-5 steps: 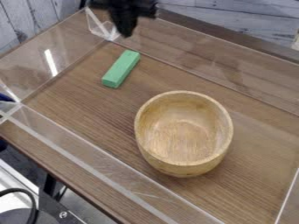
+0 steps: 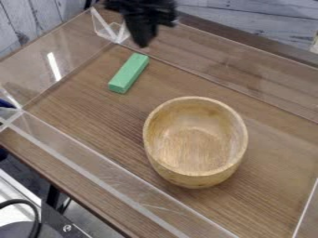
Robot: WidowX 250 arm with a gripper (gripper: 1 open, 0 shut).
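My gripper hangs blurred at the top, a little left of centre, above and behind a green block lying on the wooden table. Whether its fingers are open or shut is too blurred to tell. A round wooden bowl stands right of centre in the lower half.
The table has bare wood to the left of the bowl and at the upper right. A clear plastic piece stands at the upper left. Dark cables are at the lower left edge.
Since about a second ago the gripper has come slightly lower and shifted slightly right. The green block and the bowl have not moved.
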